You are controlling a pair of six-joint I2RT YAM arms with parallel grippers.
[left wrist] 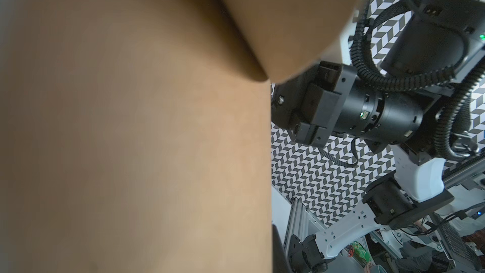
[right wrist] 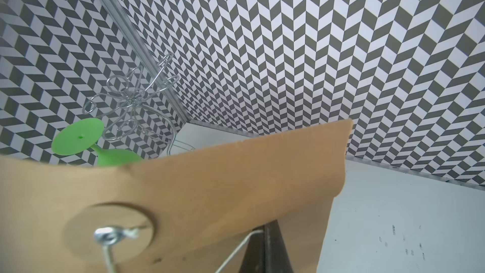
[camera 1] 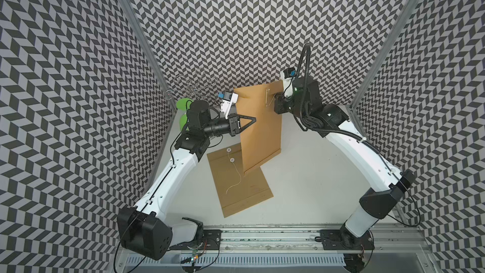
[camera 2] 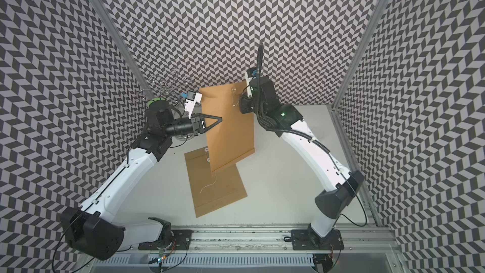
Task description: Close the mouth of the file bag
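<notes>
An orange-brown file bag [camera 1: 260,126] is held raised between my arms, its top flap [right wrist: 237,166] bearing a button [right wrist: 80,230] with a string. My right gripper is shut at the top right of the bag, just under the flap's edge, the string crossing beside it; what thin part it holds, if any, is unclear. My left gripper [camera 2: 219,119] is shut at the bag's left part in the top views; its fingertips are mostly hidden in the left wrist view, where the bag [left wrist: 141,136] fills most of the picture.
A flat brown bag [camera 1: 242,192] with two buttons and a string lies on the white table beneath. A green object [right wrist: 77,136] and a wire stand [right wrist: 132,98] are at the back left. The table's right side is clear.
</notes>
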